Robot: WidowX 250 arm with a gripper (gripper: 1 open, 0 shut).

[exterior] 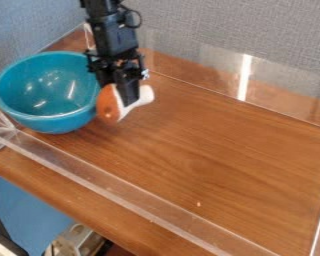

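Observation:
My black gripper (121, 88) is shut on a small white object with an orange end (111, 104), held tilted just at the right rim of a teal bowl (40, 92). The bowl stands at the left of the wooden table, its inside looking empty where visible.
Clear acrylic walls (246, 72) edge the table at the back, front and sides. Grey padded panels stand behind. The middle and right of the wood surface are clear. Beyond the front left edge is a blue floor (27, 208) with some hardware.

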